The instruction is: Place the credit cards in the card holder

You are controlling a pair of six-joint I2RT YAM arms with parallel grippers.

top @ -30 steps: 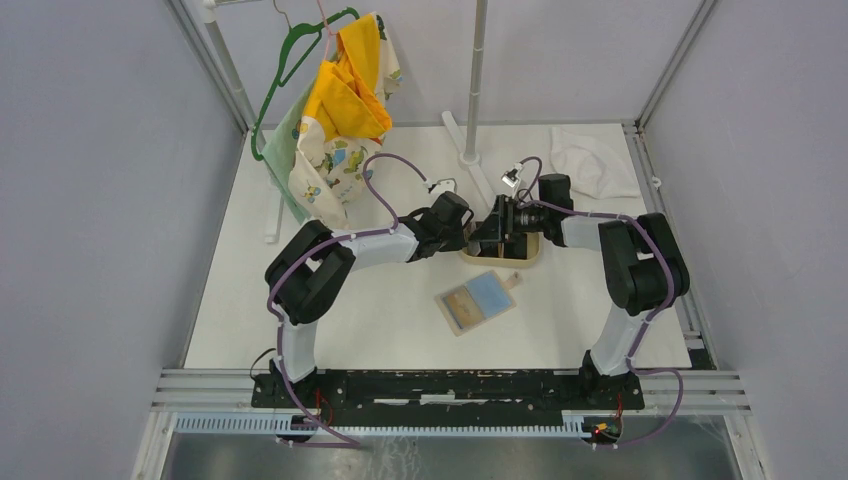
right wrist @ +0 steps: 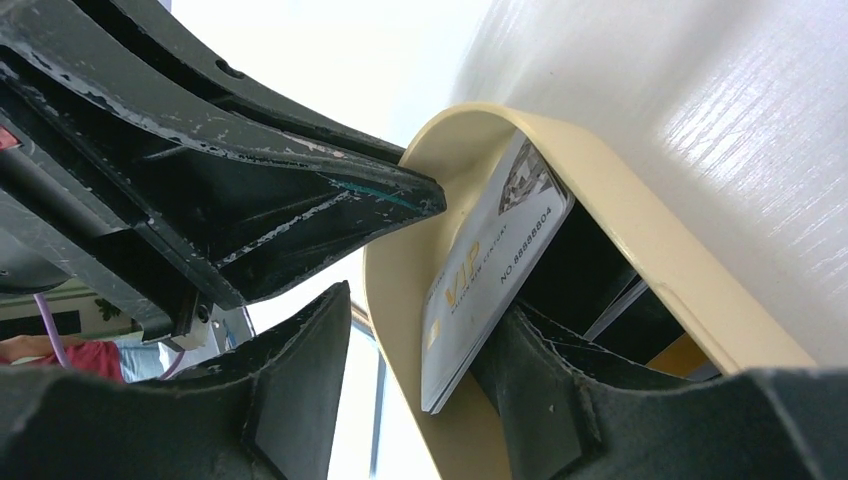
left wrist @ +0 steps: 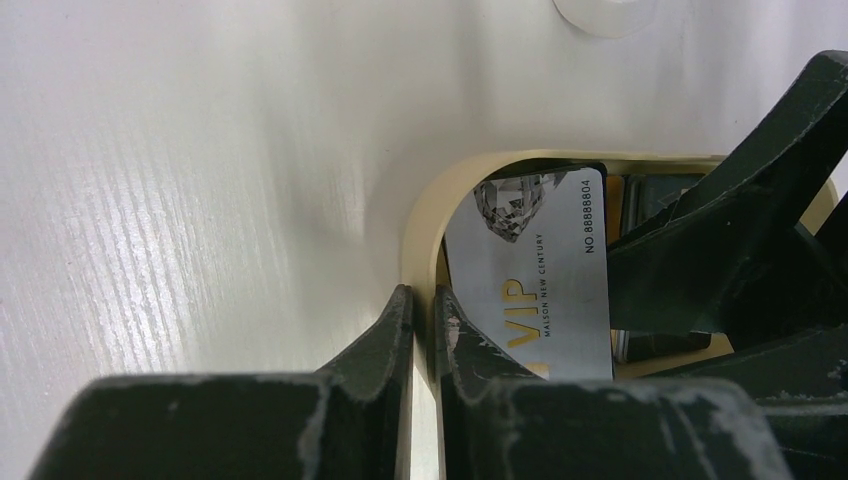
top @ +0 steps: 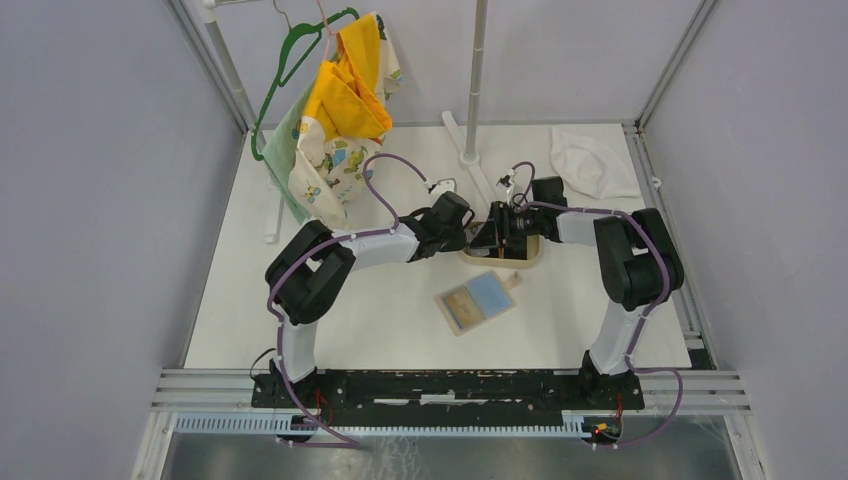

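A silver VIP card (left wrist: 535, 270) leans inside the beige box (left wrist: 480, 170), close to its rounded left end. My left gripper is shut on the rim of that box. Seen from the right wrist, the left gripper's fingers (right wrist: 330, 195) cross over from the upper left to the rim. My right gripper stands part open, one finger outside the box wall and the other inside. Both the wall and the VIP card (right wrist: 490, 260) lie between its fingers. In front of the box, an open holder (top: 462, 308) with blue and tan faces lies flat.
More dark items (top: 518, 247) stand in the box's right part. A white cloth (top: 592, 165) lies at the back right, and a rack pole base (top: 469, 158) stands behind the box. Cloths (top: 350, 110) hang at the back left. The front table is clear around the holder.
Over the last second the right gripper has shifted slightly at the box, and its arm has moved a little left. The left arm, the box and the holder have stayed put.
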